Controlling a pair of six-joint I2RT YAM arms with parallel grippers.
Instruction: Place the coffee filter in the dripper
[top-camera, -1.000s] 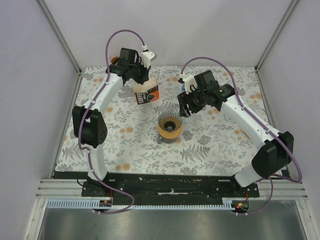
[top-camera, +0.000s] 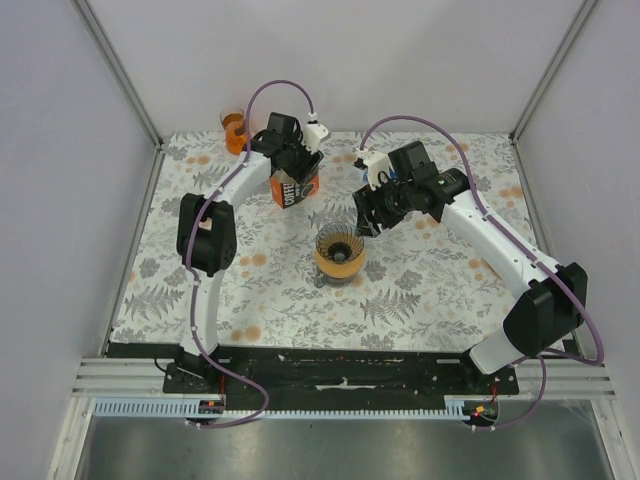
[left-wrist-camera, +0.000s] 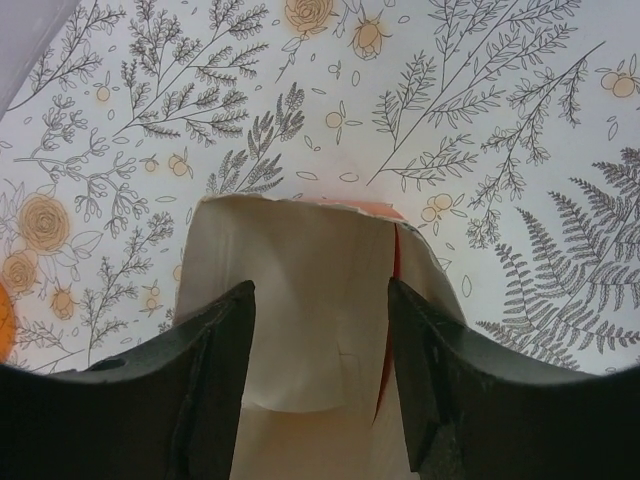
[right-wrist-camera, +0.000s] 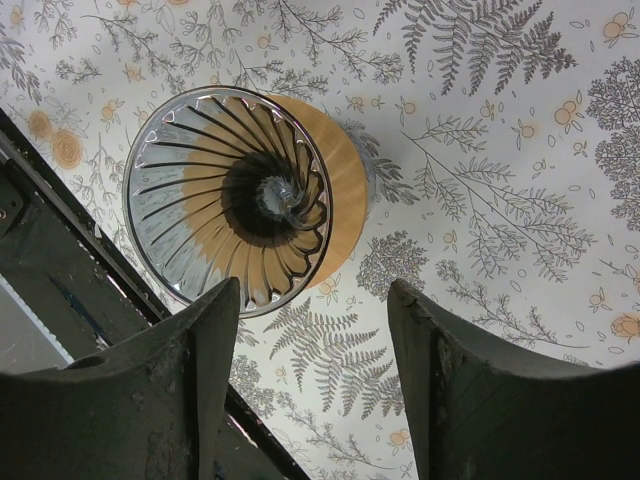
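An open-topped filter box (top-camera: 295, 190), white with an orange-and-black front, stands at the back middle. My left gripper is over it, open, its fingers reaching into the pale interior, where single filters cannot be told apart. The glass dripper (right-wrist-camera: 160, 200) with a wooden collar (top-camera: 340, 262) stands in the middle of the table, empty. My right gripper hangs open above and beside it at its back right, nothing between its fingers.
An orange object (top-camera: 237, 135) with a clear top stands at the back left, behind the left arm. The table (top-camera: 180, 300) is clear at the front left and front right.
My left gripper has moved right and down onto the filter box over the last second. The right arm is almost still.
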